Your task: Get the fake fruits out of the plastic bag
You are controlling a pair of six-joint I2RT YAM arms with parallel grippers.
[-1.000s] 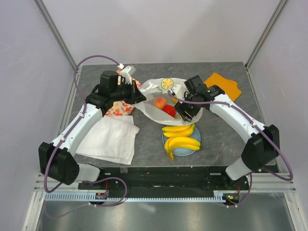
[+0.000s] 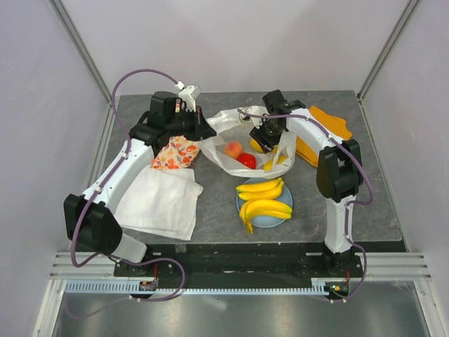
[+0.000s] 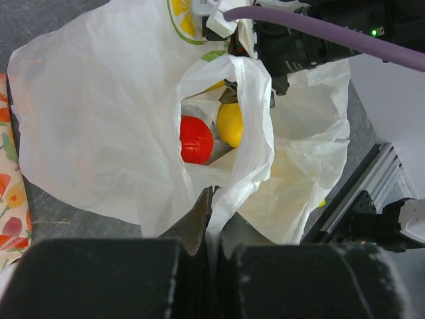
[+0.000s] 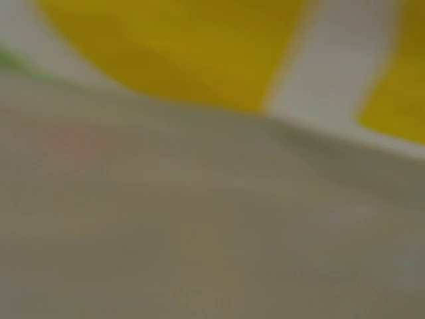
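The white plastic bag (image 2: 223,162) lies with its mouth spread at the table's middle. Inside it are a peach (image 2: 233,149), a red fruit (image 2: 246,161), a round yellow fruit (image 2: 255,146) and another yellow fruit (image 2: 274,163) partly behind plastic. My left gripper is shut on the bag's edge, the thin film running between its fingers. My right gripper (image 2: 265,142) reaches into the bag from the far right, right at the round yellow fruit; whether its fingers hold it is hidden. Only blurred bag print and plastic fill the right wrist view.
A blue plate (image 2: 266,222) holding bananas (image 2: 271,208) stands in front of the bag. White cloth (image 2: 158,203) and a fruit-patterned cloth (image 2: 175,153) lie left, an orange cloth (image 2: 330,123) right. Bare table shows at the front right.
My right gripper has moved back and left within the bag, from near its front edge to the round yellow fruit. The bag's right side has shifted; the left gripper has risen slightly away from the front.
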